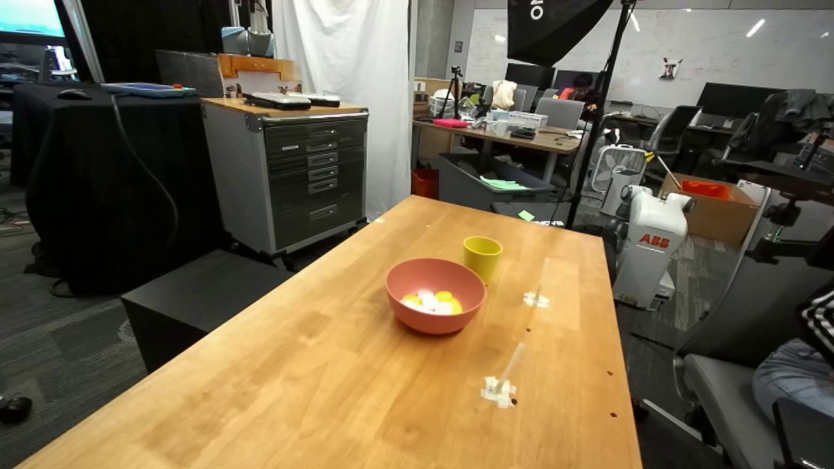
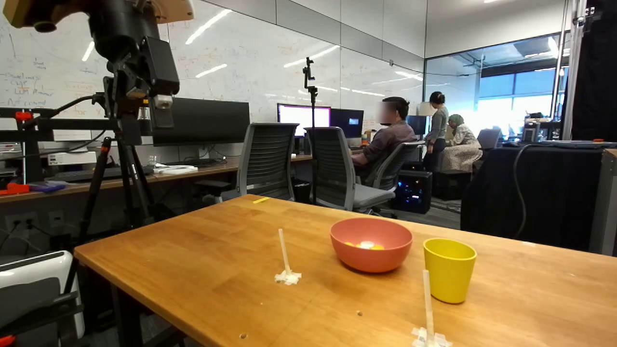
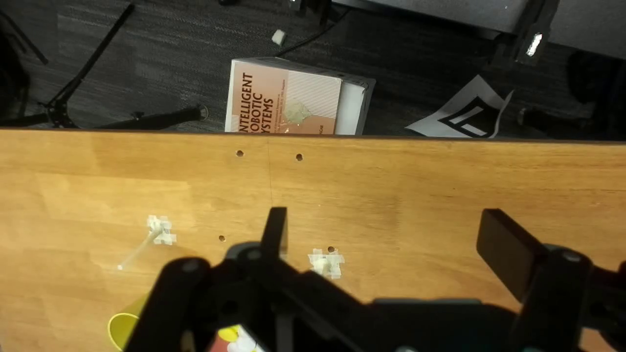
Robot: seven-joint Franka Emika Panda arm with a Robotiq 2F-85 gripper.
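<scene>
A pink bowl [image 1: 422,316] rests on the wooden table, with several white and yellow pieces [image 1: 442,301] inside it. Close beside the bowl stands an upright yellow cup [image 2: 449,272]. My gripper is open, its two dark fingers wide apart with only tabletop visible between and below them. In exterior view 2 the gripper [image 2: 151,118] hangs high at the left, well above the table and away from the bowl. Gripper parts hide most of the bowl [image 3: 219,345] and some of the cup [image 3: 122,329] in the wrist view.
Two thin pale sticks, one nearer [image 1: 512,363] and one farther [image 2: 284,251], rise from taped spots on the table. The table edge [image 3: 411,138] runs across the wrist view, with floor and a box [image 3: 293,99] beyond. Much of the tabletop is bare.
</scene>
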